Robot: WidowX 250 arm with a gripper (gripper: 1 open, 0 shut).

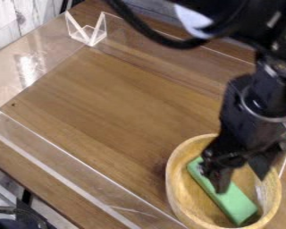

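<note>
My gripper [235, 159] is a black unit on the right, reaching down over a round wooden bowl [181, 188] at the lower right. Its fingers stand open just above a green rectangular block [231, 200] that lies in the bowl. The upper end of the block is partly hidden by the gripper.
The wooden tabletop [110, 107] is clear in the middle and left. A clear plastic bracket [86, 27] stands at the upper left, and transparent edging runs along the lower left of the table.
</note>
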